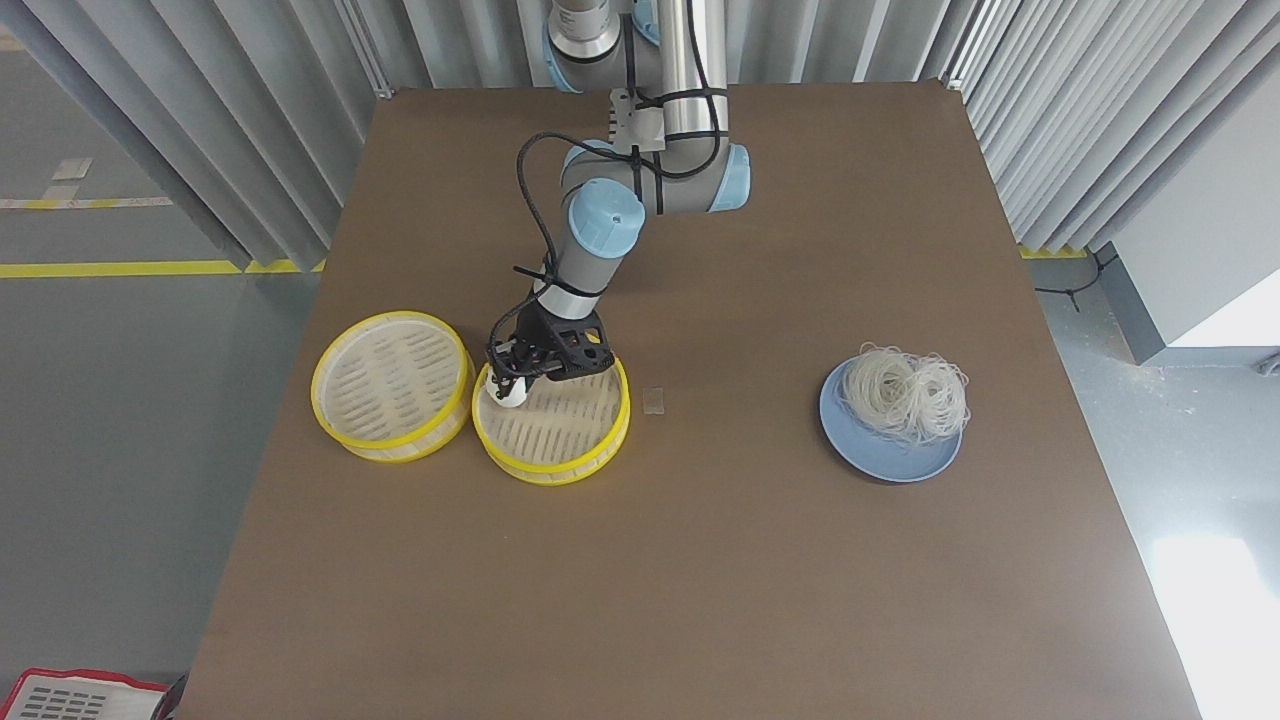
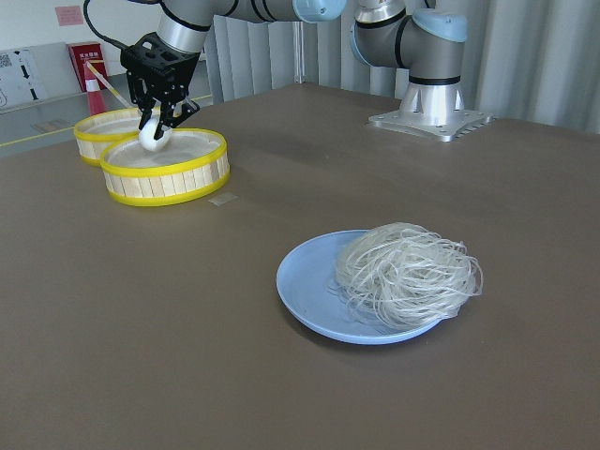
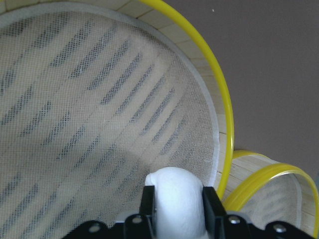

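My gripper is shut on a smooth white piece (image 3: 177, 194), held just inside the rim of the right-hand round steamer basket (image 1: 552, 462), which has a pale slatted wall, yellow rims and a mesh floor (image 3: 84, 124). In the left view the white piece (image 2: 152, 137) looks rounded, at or just above that basket's top. A second, similar basket (image 1: 390, 384) sits close beside it on the left. On the right of the table, a blue plate (image 1: 864, 450) holds a tangled heap of white noodle-like strands (image 1: 906, 390).
The brown table (image 1: 708, 576) is clear across its front and between the baskets and the plate. A small translucent patch (image 1: 654, 401) lies right of the baskets. The robot's base (image 2: 431, 117) stands at the back.
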